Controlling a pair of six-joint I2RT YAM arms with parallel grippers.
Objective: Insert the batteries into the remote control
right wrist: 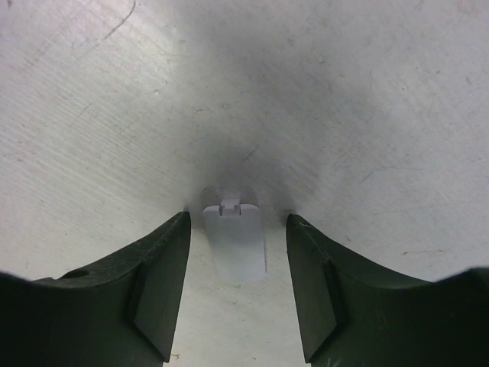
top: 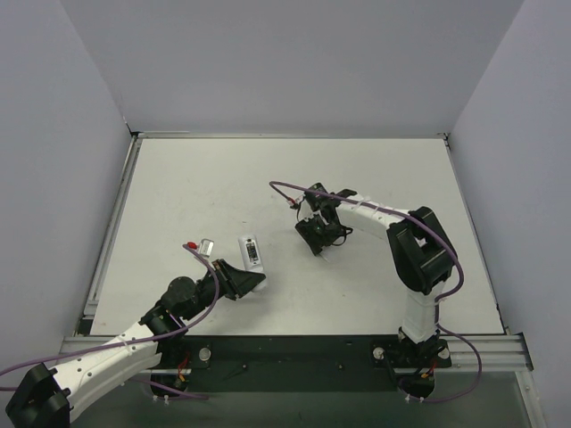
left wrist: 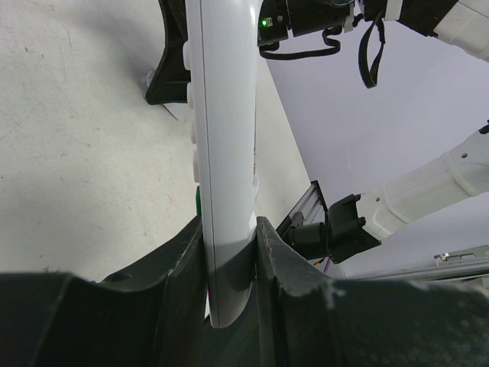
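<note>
The white remote control [top: 251, 246] is held at its near end, with my left gripper shut on it. From the left wrist it appears edge-on, a long white side with small bumps along its left. A dark patch with pale marks shows on its upper face from above; I cannot tell whether that is the battery compartment. My right gripper stands open over the table. A small flat white piece [right wrist: 236, 243] with a tab, like a battery cover, lies between its fingers, with gaps on both sides. No battery can be made out clearly.
The pale table [top: 205, 183] is bare at the back and on both sides. In the top view the right arm [top: 428, 259] reaches in from the right, its hand hiding the table beneath. Purple cables trail over both arms.
</note>
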